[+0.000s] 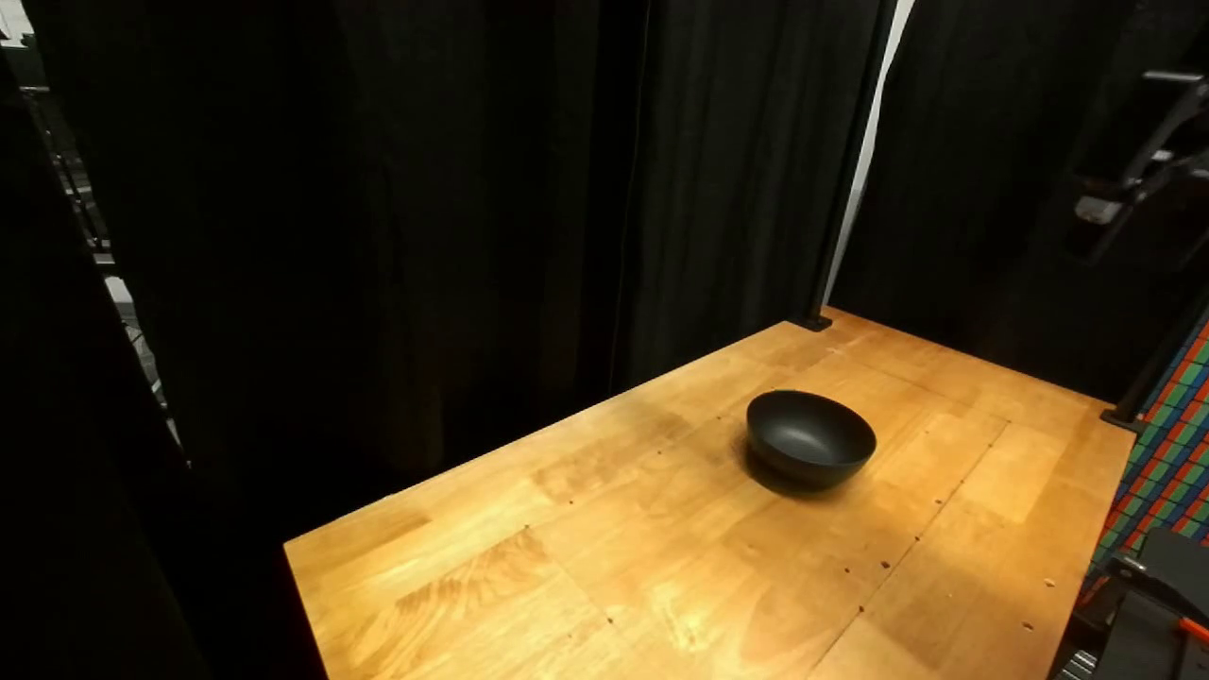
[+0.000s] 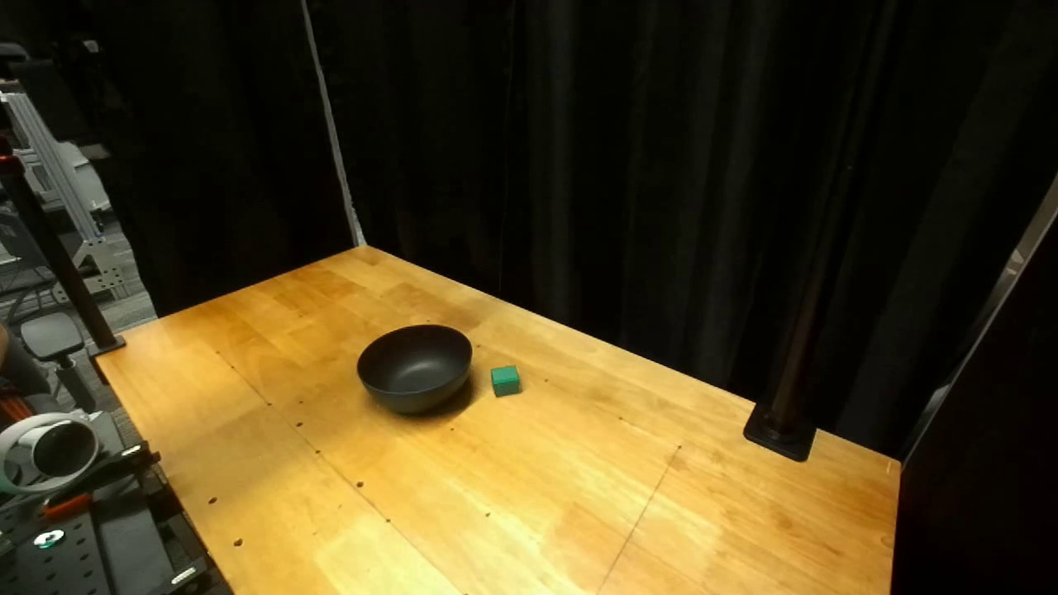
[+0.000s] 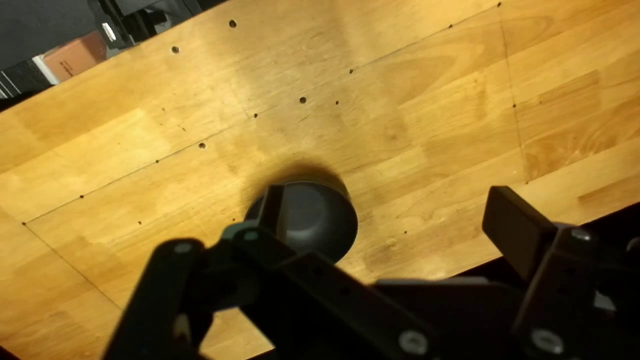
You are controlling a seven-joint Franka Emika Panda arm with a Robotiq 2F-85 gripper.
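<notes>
A black bowl (image 1: 810,440) stands upright on the wooden table, and its visible inside is empty in exterior view 2 (image 2: 414,368). Close beside it, apart from the rim, lies a small green block (image 2: 505,381). Exterior view 1 does not show that block. High over the table, my gripper is open, its fingers wide apart with nothing held between them. From the wrist, the bowl (image 3: 318,219) appears below, partly covered by the left finger; whether the greenish patch by that finger is the block, I cannot tell.
Most of the table (image 2: 595,476) is bare. Black curtains (image 2: 615,178) hang along its back, and a post base (image 2: 780,432) is fixed near an edge. Part of the arm (image 1: 1145,170), blurred, shows at the upper right in exterior view 1.
</notes>
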